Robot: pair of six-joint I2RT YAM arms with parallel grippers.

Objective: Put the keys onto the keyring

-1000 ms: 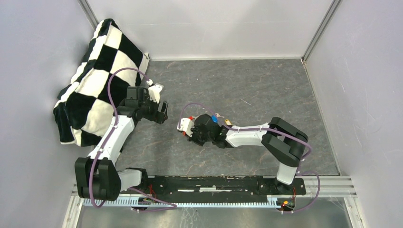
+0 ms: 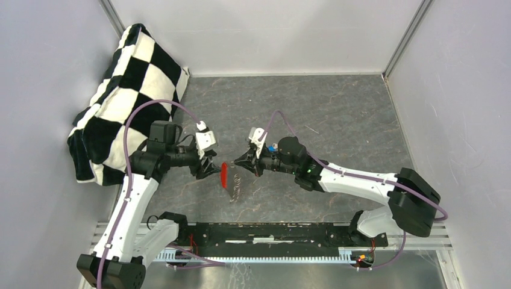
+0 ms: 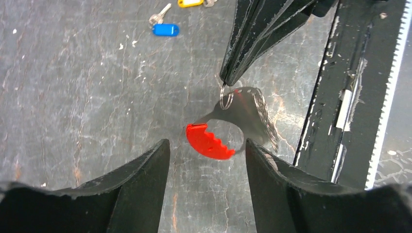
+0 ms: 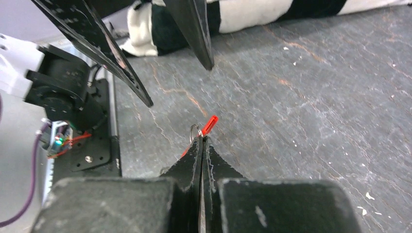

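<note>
A thin metal keyring (image 3: 226, 100) stands out from the tips of my right gripper, which is shut on it. From the ring hangs a shiny fob (image 3: 252, 114) with a red toothed edge (image 3: 209, 144), clear of the floor. In the right wrist view the ring (image 4: 194, 130) shows at the fingertips. My left gripper is open; the fob appears between its fingers in its own view, though contact cannot be made out. A key with a blue tag (image 3: 165, 30) and another with a yellow tag (image 3: 190, 2) lie on the floor.
A checkered black-and-white cushion (image 2: 129, 99) leans along the left wall. The dark rail (image 2: 268, 233) runs along the front edge. Grey floor (image 2: 313, 99) lies clear at the back and right.
Both arms have shifted: the right gripper rose off the floor with the keyring and moved right, turning the fob into view. The left gripper came slightly forward and right, towards it.
</note>
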